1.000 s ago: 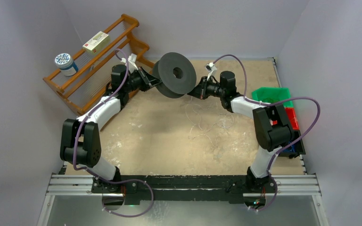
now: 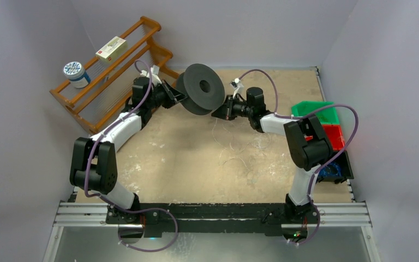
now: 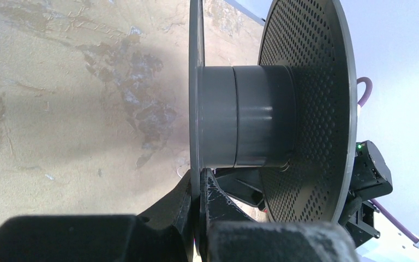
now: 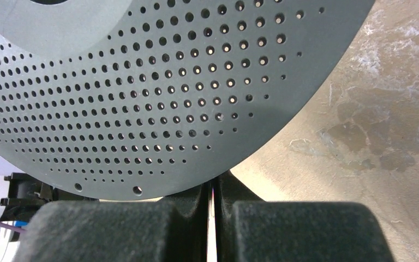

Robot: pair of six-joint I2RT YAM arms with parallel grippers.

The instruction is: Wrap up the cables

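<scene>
A dark grey spool (image 2: 201,89) is held up off the table, its perforated flanges upright and its drum (image 3: 251,117) bare. My left gripper (image 2: 182,98) is shut on the rim of the near flange (image 3: 196,87), which stands between its fingers in the left wrist view. At the spool's lower right edge is my right gripper (image 2: 216,115), shut. A thin white cable (image 2: 215,130) runs down from its fingertips and loops loosely over the table. In the right wrist view the far flange (image 4: 158,103) hides much of what lies beyond the right fingertips.
A wooden rack (image 2: 109,71) with a white tub (image 2: 76,75) and a yellowish box (image 2: 112,49) stands behind the left arm. Green (image 2: 316,112), red (image 2: 336,136) and black bins stand at the right. The front of the tabletop (image 2: 180,174) is clear.
My right gripper has moved left and slightly down, under the spool's right edge, and the cable end moved with it. The left arm and the spool stay nearly in place.
</scene>
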